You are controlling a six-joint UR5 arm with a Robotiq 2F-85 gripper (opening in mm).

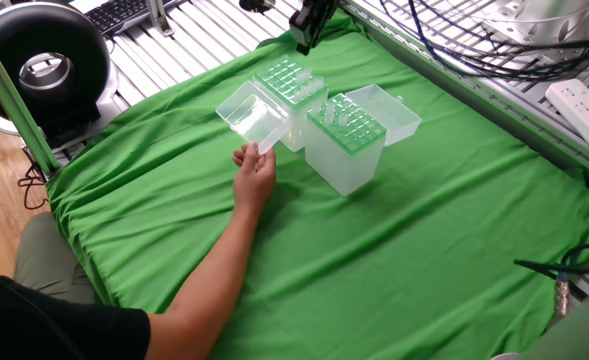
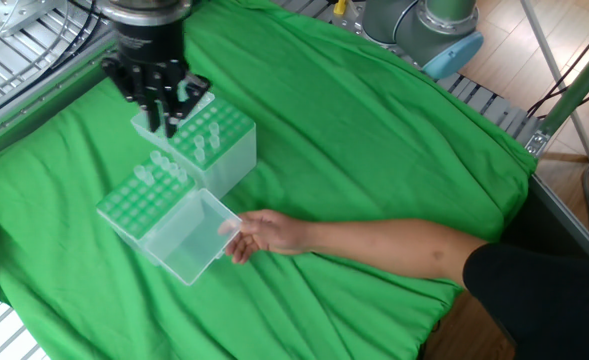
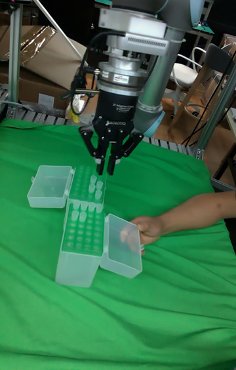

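Two translucent boxes with green perforated racks stand side by side, lids hinged open. One rack (image 1: 290, 76) has its lid (image 1: 254, 117) held by a person's hand (image 1: 255, 178); the other rack (image 1: 352, 124) has its lid (image 1: 390, 112) folded away from it. Several clear tips (image 2: 207, 143) stick up from both racks. My gripper (image 3: 105, 164) hangs above the boxes, pointing down. A narrow gap separates its fingertips, and I see nothing between them. In the second exterior view, the gripper (image 2: 163, 132) covers part of a rack; its exact height is hard to judge.
The person's forearm (image 2: 374, 247) reaches in over the green cloth (image 1: 444, 260). Cables (image 1: 454, 45) and a white power strip (image 1: 584, 107) lie beyond the cloth's edge. Much of the cloth around the boxes is bare.
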